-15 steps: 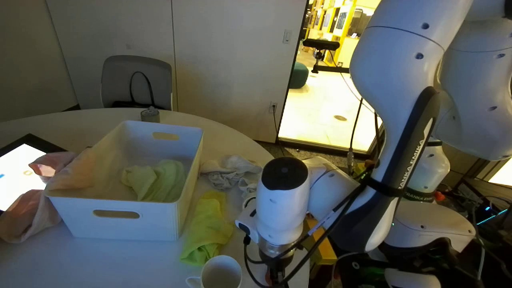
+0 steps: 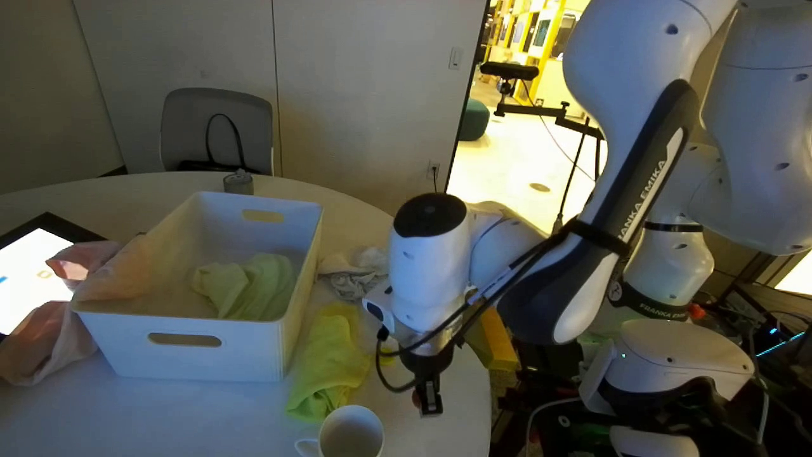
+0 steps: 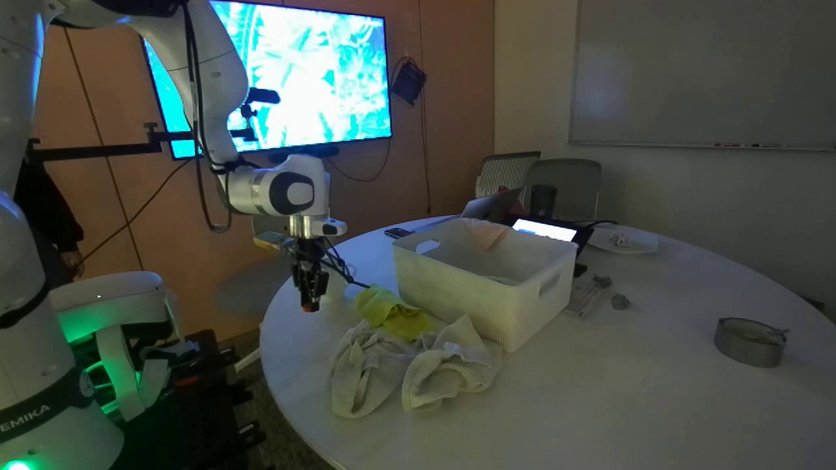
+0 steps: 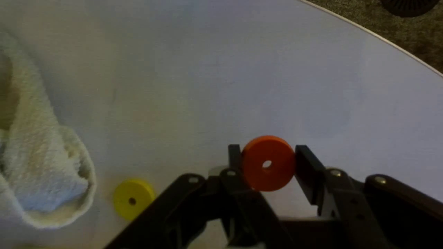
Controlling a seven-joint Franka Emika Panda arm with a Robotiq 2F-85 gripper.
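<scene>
An orange-red disc with a small centre hole [image 4: 274,171] is pinched between the fingertips of my gripper, which is shut on it above the bare tabletop. In exterior view 1 the gripper [image 2: 429,404] hangs to the right of a white mug [image 2: 351,434]; only a sliver of the disc shows there. A yellow disc with a hole [image 4: 129,201] lies on the table in the wrist view, left of the fingers and partly covered by one.
A white bin [image 2: 190,358] with cloth inside stands left of the arm. A yellow-green cloth [image 2: 328,365] and greyish cloths [image 3: 454,364] lie beside it. The round table's edge [image 4: 373,34] is close by. A tape roll [image 3: 750,342] sits far off.
The arm has risen, and my gripper has come up with it, shifting slightly left in exterior view 1. The bin, cloths and mug have stayed put.
</scene>
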